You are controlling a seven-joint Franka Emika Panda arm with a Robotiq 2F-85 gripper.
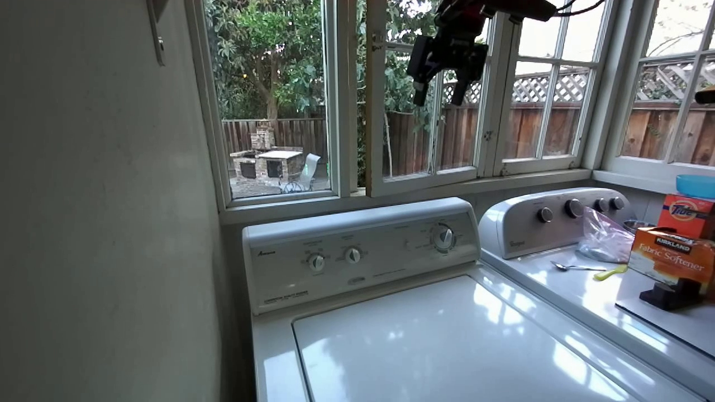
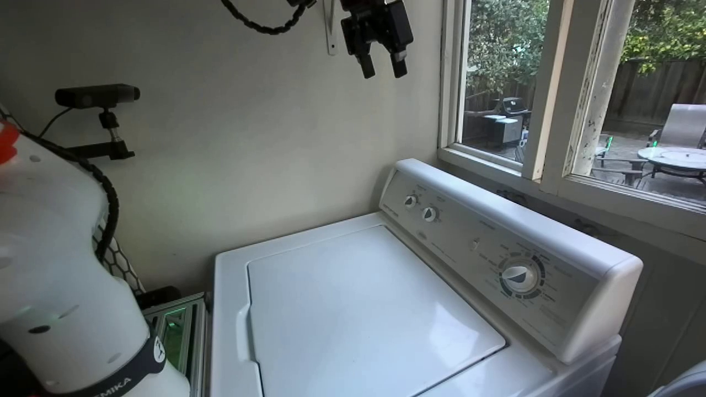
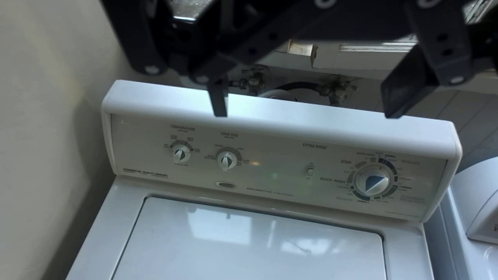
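Observation:
My gripper (image 1: 439, 100) hangs high above the white washer, in front of the window, its fingers apart with nothing between them. In exterior view 2 the gripper (image 2: 384, 71) shows against the wall, well clear of the washer lid (image 2: 357, 304), which is closed. The wrist view looks down on the control panel (image 3: 275, 158). On it are a temperature knob (image 3: 181, 153), a load size knob (image 3: 227, 160), a small extra rinse switch (image 3: 310, 170) and a large cycle dial (image 3: 372, 181). No finger touches any of them.
Right of the washer stands a second machine (image 1: 559, 224) with a plastic bag (image 1: 603, 238), a spoon (image 1: 576, 267), a yellow utensil (image 1: 611, 272) and a Fabric Softener box (image 1: 670, 254) on top. A wall (image 1: 167, 234) bounds the left side. The washer lid is bare.

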